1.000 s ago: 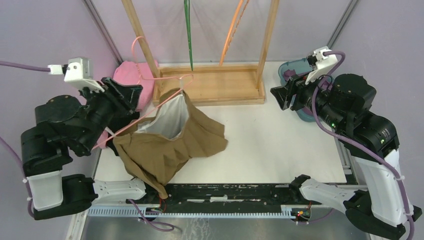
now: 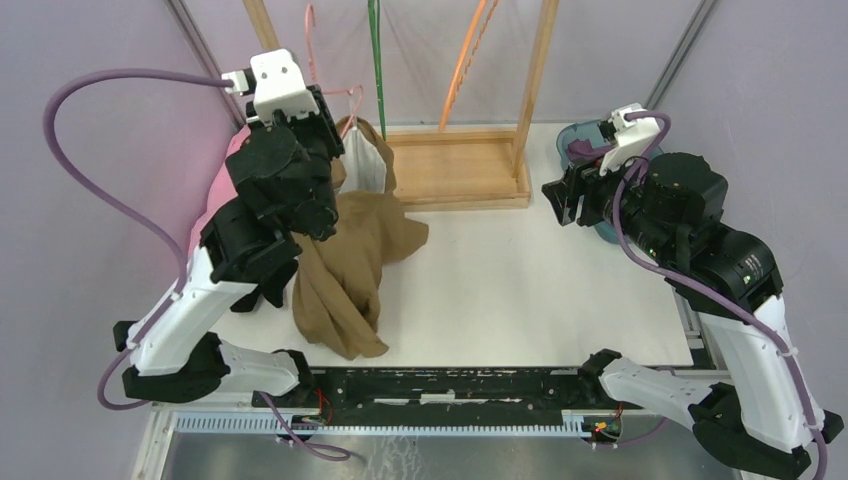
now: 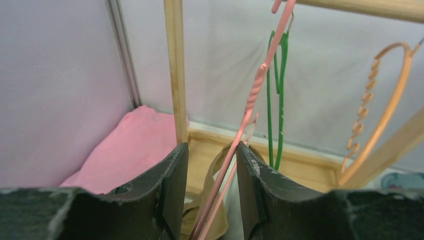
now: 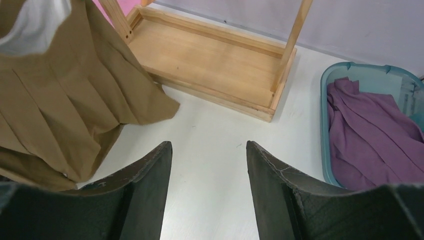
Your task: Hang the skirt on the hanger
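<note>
The pink hanger (image 3: 247,110) runs up from between the fingers of my left gripper toward the rack's top bar in the left wrist view, apparently held. The brown skirt (image 2: 350,280) hangs from the hanger below that gripper, its pale lining showing and its lower part spread toward the front. In the top view the left arm covers part of both. My right gripper is open and empty, right of the skirt, above the white table (image 4: 210,190).
The wooden rack (image 2: 450,204) stands at the back, with green (image 2: 376,70) and orange (image 2: 460,60) hangers. Pink cloth (image 3: 127,145) lies at back left. A teal bin (image 4: 327,150) with purple cloth (image 4: 365,130) stands right. The middle table is clear.
My left arm has swung up and rightward toward the back with the pink hanger, and the skirt has moved with it. The right arm has shifted slightly.
</note>
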